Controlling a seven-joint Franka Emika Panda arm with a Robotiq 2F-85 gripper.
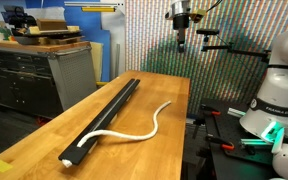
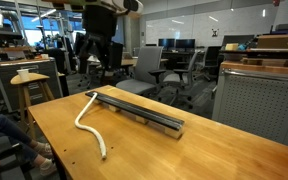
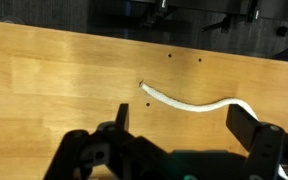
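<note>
A white rope or cord [image 1: 154,126] lies in a loose curve on the wooden table. One end of it rests over the near end of a long black rail [image 1: 108,111], while the other end lies free on the wood. From above, in the wrist view, the cord [image 3: 191,106] curves away to the right, where a finger hides part of it. My gripper is open, its two black fingers wide apart with nothing held. High above the far part of the table, the gripper [image 1: 181,46] hangs clear of cord and rail.
The wooden table [image 2: 214,150] is otherwise bare, with free room on both sides of the rail. A stool [image 2: 32,85] stands beyond one side. A cabinet [image 2: 256,98] and office chairs [image 2: 149,66] are in the background.
</note>
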